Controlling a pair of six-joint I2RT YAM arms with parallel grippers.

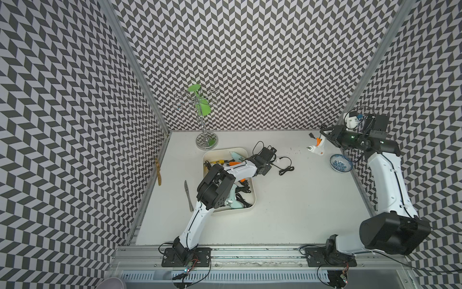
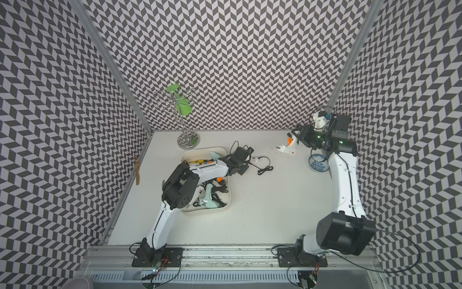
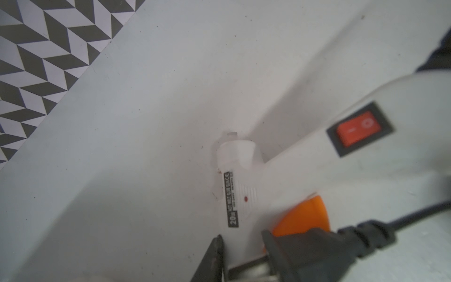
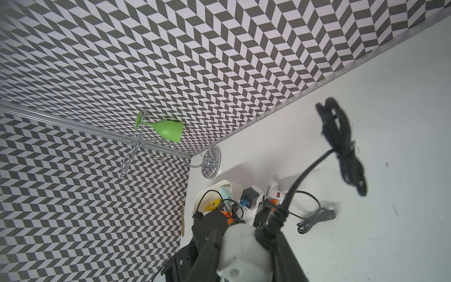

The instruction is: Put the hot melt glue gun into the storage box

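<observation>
In the left wrist view, a white hot melt glue gun (image 3: 244,183) with an orange trigger and red switch lies under my left gripper. That gripper is shut on the gun's barrel; closer to the camera, over the barrel, lies a black plug (image 3: 310,253) whose metal prongs show at the fingertips. Over at the right, my right gripper (image 1: 327,131) is shut on a second white glue gun (image 1: 316,148), held by its handle above the table. Its bundled black cord (image 4: 340,145) dangles. The cream storage box (image 1: 255,201) stands partly beneath the left arm.
Inside the box are light blue guns (image 1: 234,200), cords and yellow and orange items. A chrome rack (image 1: 206,139) with a green cup stands behind. A bundled cord (image 1: 286,169) lies right of the left gripper, and a blue-patterned bowl (image 1: 341,163) near the right wall. Front-centre table is free.
</observation>
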